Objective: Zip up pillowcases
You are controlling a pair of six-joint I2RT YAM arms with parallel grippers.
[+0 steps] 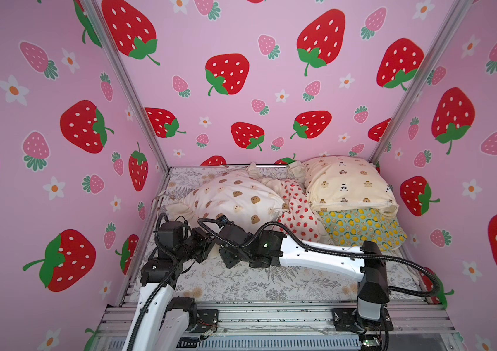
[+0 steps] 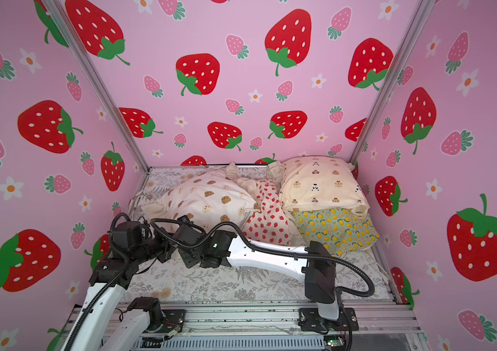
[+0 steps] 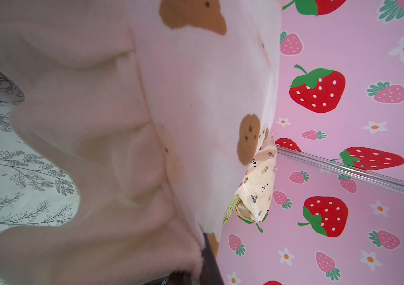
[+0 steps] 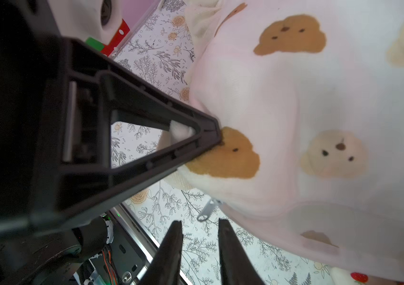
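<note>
The white pillowcase [image 1: 225, 196] with brown bear heads lies plump at the left of the bed surface, its near edge partly hidden by my arms. My left gripper [image 1: 208, 241] is shut on its near edge; in the right wrist view its dark fingers [image 4: 209, 130] pinch the cloth. Fleecy lining [image 3: 92, 142] bulges in folds in the left wrist view. A small metal zipper pull [image 4: 206, 210] hangs at the pillowcase edge beneath the left fingers. Just below this pull, my right gripper stands part open, its two fingertips apart and nothing clearly between them.
Beside it lies a strawberry-print pillowcase [image 1: 298, 210]. To the right, a cream pillow [image 1: 347, 181] rests on a yellow lemon-print one [image 1: 365, 228]. The patterned sheet [image 1: 295, 283] is clear in front. Both arms stand close together near the pillow's front.
</note>
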